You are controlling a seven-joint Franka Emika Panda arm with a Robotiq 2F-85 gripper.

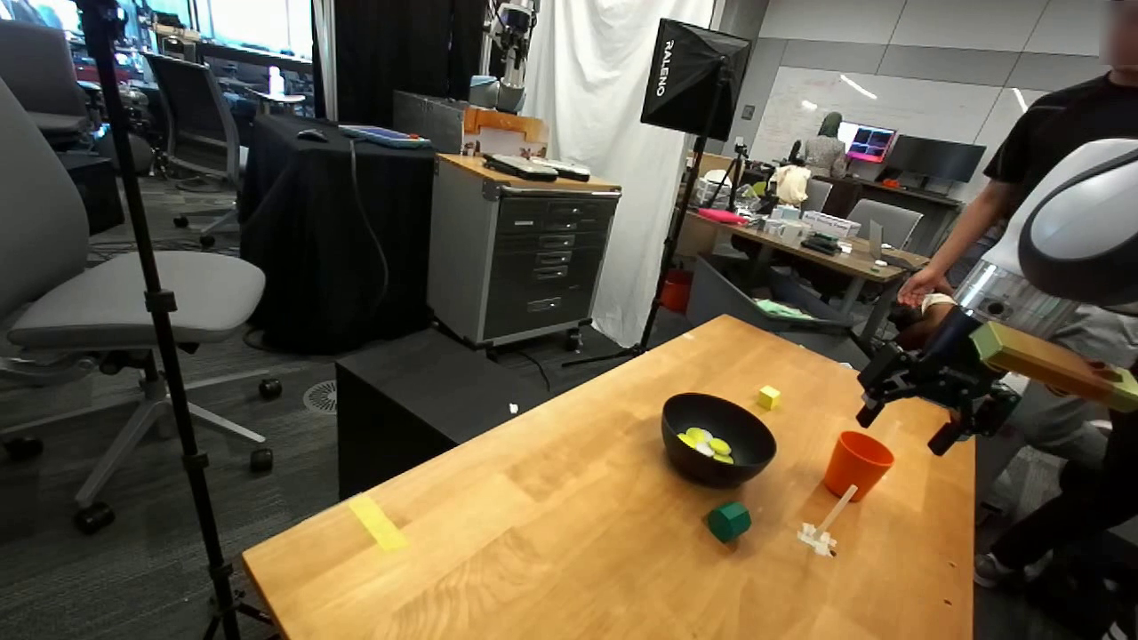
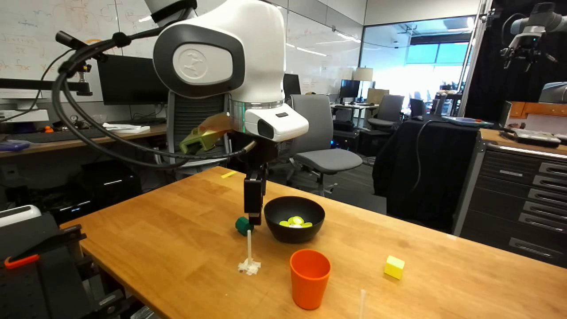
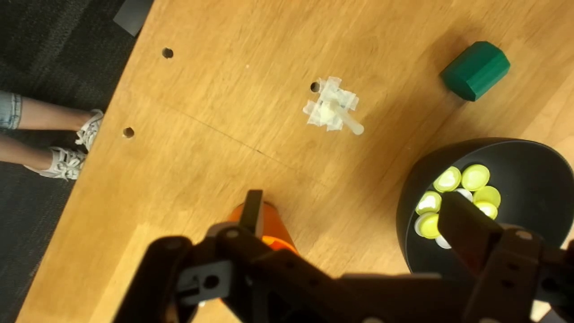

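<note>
My gripper hangs over the table, open and empty, its two fingers wide apart. An orange cup stands upright below it. In the wrist view one finger overlaps the orange cup, hiding much of it, while the other crosses the black bowl. Yellow and white discs lie inside that bowl. A green block rests on bare wood beside the bowl. Near the cup, a thin pale stick rises from a patch of white tape. A small yellow cube sits apart from the rest.
The wooden table has wide free room toward the yellow tape strip. A person stands behind the arm at the right. In the wrist view, legs and shoes show beyond the table edge.
</note>
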